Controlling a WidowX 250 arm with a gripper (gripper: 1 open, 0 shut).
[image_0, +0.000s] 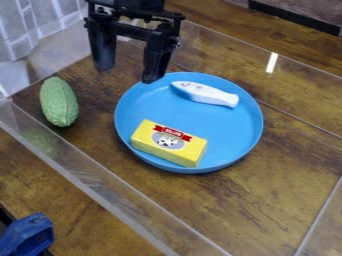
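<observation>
The black gripper (128, 58) hangs open at the top, over the area between the green vegetable and the blue plate (233, 137), nothing visible between its fingers. On the plate lie a white elongated item (205, 94), toward the back right, and a yellow box (168, 141) with a red label, at the front. A pale green vegetable (58, 101) lies on the wooden surface left of the plate.
A blue object (24, 236) sits at the lower left corner. A clear strip or edge runs diagonally across the left side. The wooden surface right of the plate is clear.
</observation>
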